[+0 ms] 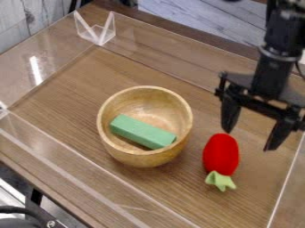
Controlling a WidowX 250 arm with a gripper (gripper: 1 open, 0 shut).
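Note:
My gripper (252, 114) is at the right, held over the table with its fingers open, just above and right of a red plush vegetable (220, 153) with a pale green top. A wooden bowl (170, 103) sits left of centre, holding a green block (142, 132). The block lies inside the bowl, tilted diagonally.
The wooden table (60, 125) is clear on the left and along the front. A small clear plastic piece (95, 27) stands at the back left. A dark cable or base part (18, 216) shows at the lower left corner.

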